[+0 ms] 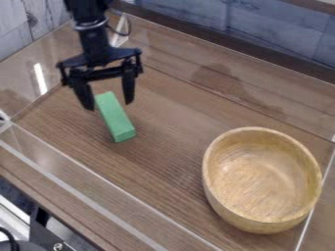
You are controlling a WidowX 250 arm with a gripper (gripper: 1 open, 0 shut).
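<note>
A green rectangular block (116, 117) lies on the wooden surface left of centre. My gripper (105, 86) is just above and behind it at the upper left, its two dark fingers apart and pointing down, blurred; it stands open. I cannot tell whether a fingertip touches the block.
A large round wooden bowl (262, 175) sits at the lower right. The upper right of the wooden surface (229, 69) is clear. Pale and dark objects at the left edge are only partly visible.
</note>
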